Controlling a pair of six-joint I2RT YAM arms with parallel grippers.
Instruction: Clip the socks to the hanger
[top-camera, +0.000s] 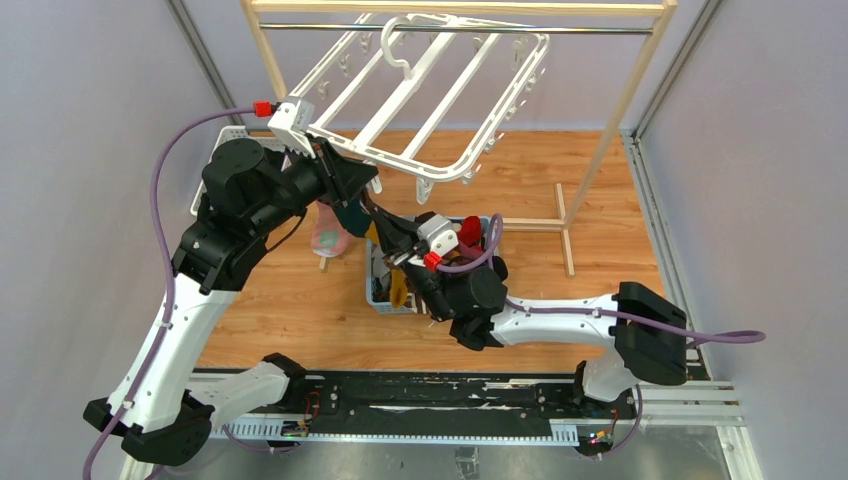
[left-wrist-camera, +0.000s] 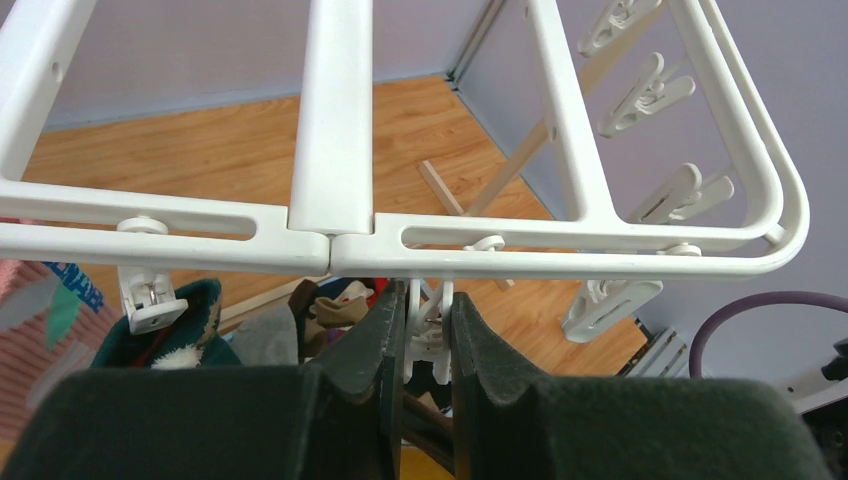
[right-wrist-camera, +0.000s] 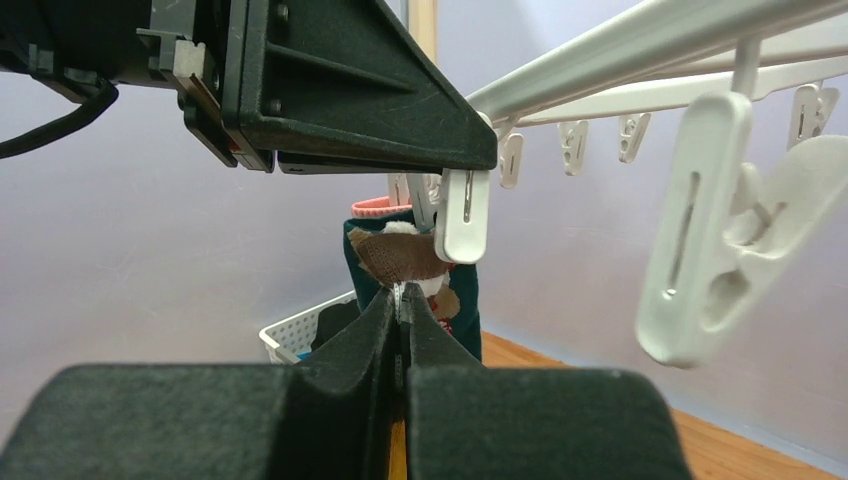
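My left gripper is shut on a white clip (right-wrist-camera: 462, 225) under the front edge of the white hanger (left-wrist-camera: 560, 262). My right gripper is shut on a thin fold of a brown and mustard sock. Its brown cuff (right-wrist-camera: 398, 262) flares above the fingertips, left of and slightly below the squeezed clip. Mustard cloth (top-camera: 399, 289) hangs beneath. Farther back, a dark green sock (left-wrist-camera: 205, 300) with white fluff hangs near another clip (left-wrist-camera: 150, 290). A pink sock (top-camera: 329, 234) hangs at the left.
Several empty clips line the hanger, one close at right (right-wrist-camera: 700, 230). Below stands a blue basket (top-camera: 370, 290) of socks. A white basket (top-camera: 197, 200) is behind my left arm. The hanger hangs from a wooden rack (top-camera: 600, 155); open floor lies to the right.
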